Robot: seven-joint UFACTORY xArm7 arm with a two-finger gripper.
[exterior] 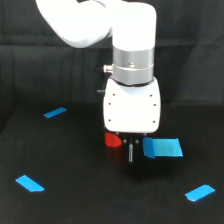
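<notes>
My gripper (130, 151) points straight down below the white hand, near the middle of the camera view. Its dark fingers blend into the black surface, so how far apart they stand is unclear. A red object (112, 139) shows just left of the fingers and is partly covered by the hand. Right of the fingers sits a light blue object (163, 147) with a flat face, its left part darker. Whether the fingers touch either one cannot be made out.
Blue tape strips mark the black table: one at the back left (55, 112), one at the front left (29, 183), one at the front right (200, 192). The front and left of the table are otherwise clear.
</notes>
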